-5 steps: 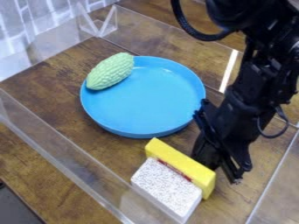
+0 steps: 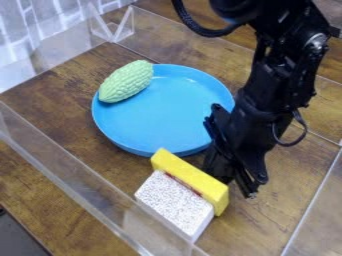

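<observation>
A sponge (image 2: pixel 175 202) with a speckled white face and a yellow side lies near the clear front wall. My black gripper (image 2: pixel 225 172) is low just behind it, at its yellow side; its fingertips are partly hidden, and I see nothing held between them. A blue plate (image 2: pixel 150 120) sits on the wooden surface behind, with a pale green oval object (image 2: pixel 126 81) on its left rim.
Clear plastic walls (image 2: pixel 47 160) border the wooden surface (image 2: pixel 67 85) at the front left and right. Bare wood shows left of the plate and right of my gripper.
My gripper and the sponge have moved leftward and slightly back, toward the plate. The plate and the green object stay where they were.
</observation>
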